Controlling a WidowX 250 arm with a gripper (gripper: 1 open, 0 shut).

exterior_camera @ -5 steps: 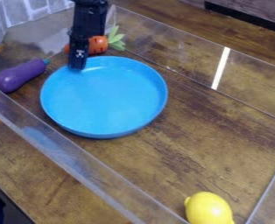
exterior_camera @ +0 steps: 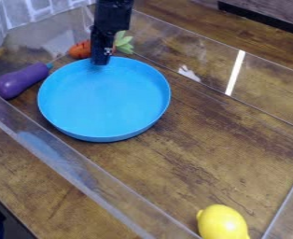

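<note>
A round blue plate [exterior_camera: 104, 103] lies on the wooden surface inside a clear-walled area. The black gripper [exterior_camera: 102, 56] reaches down from the top to the plate's back rim, its fingers shut, with nothing clearly seen between them. Behind the plate an orange carrot [exterior_camera: 79, 49] with green leaves is partly hidden by the gripper. A purple eggplant [exterior_camera: 19, 81] lies to the left of the plate.
A yellow lemon [exterior_camera: 221, 223] sits at the front right. The wooden surface right of the plate is clear. Clear walls run along the front left and the right, and a tiled wall stands at the back left.
The gripper has moved to the right along the back rim. The plate has shifted a little left and toward the back compared with a second ago.
</note>
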